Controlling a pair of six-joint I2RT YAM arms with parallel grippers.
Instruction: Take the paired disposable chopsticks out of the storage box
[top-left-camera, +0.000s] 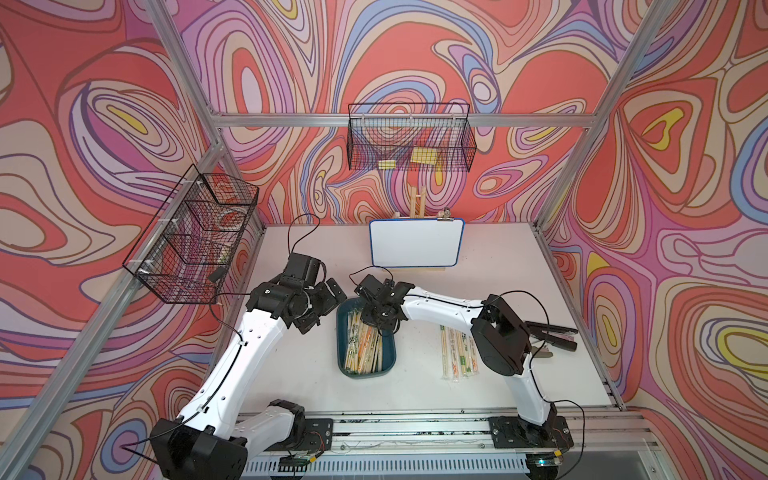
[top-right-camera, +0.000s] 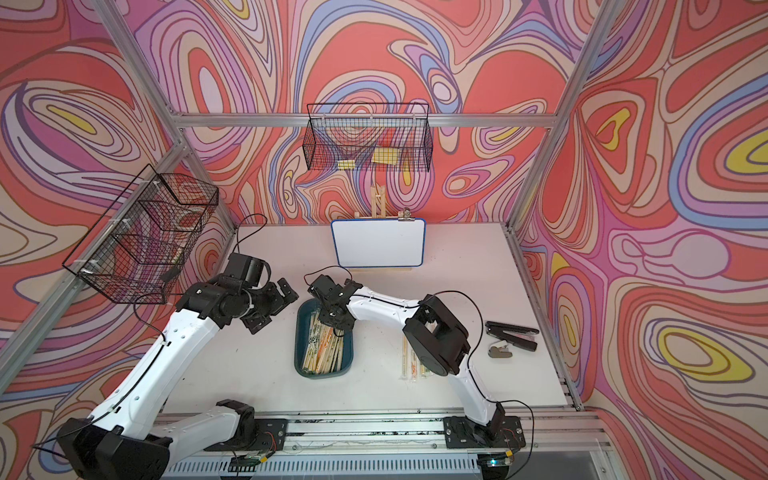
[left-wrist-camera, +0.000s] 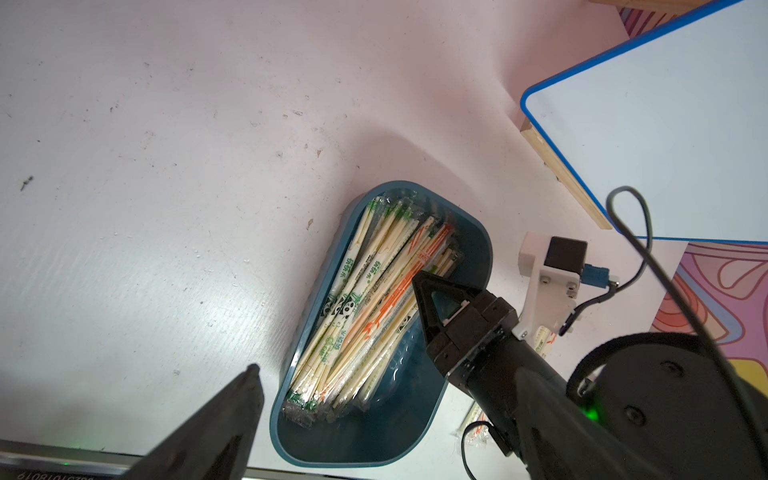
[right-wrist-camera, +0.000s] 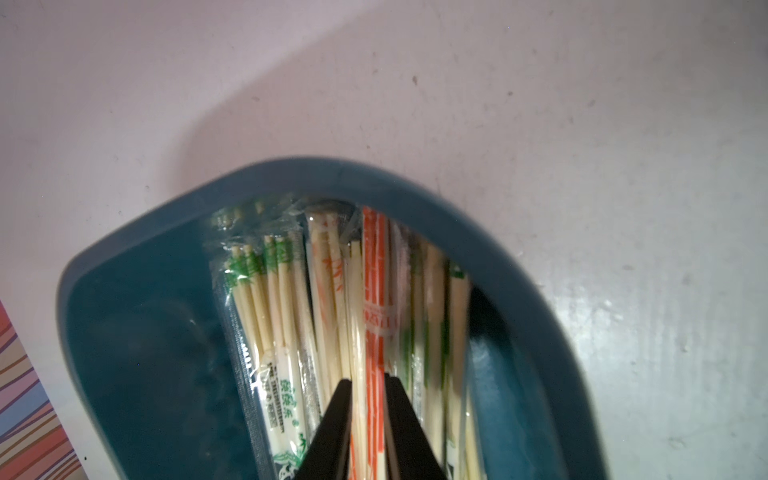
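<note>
The blue storage box (top-left-camera: 342, 364) stands left of the table's middle, with wrapped chopsticks (left-wrist-camera: 352, 320) lying in it side by side. Over them, inside the box's outline, my right gripper is shut, its fingertips straddling the line of an orange-marked packet (right-wrist-camera: 373, 320). Whether that packet is pinched or only lies beneath the tips cannot be told. Green-marked packets (right-wrist-camera: 276, 336) lie to its left in the right wrist view. My left gripper stands open and empty to the left of the box, its fingers (left-wrist-camera: 228, 416) wide apart.
Several wrapped packets (top-left-camera: 458, 352) lie in a row right of the box, under the right forearm. A whiteboard (top-left-camera: 416, 242) stands behind. A black stapler (top-right-camera: 512, 334) lies at far right. The table (top-left-camera: 304, 376) left of the box is clear.
</note>
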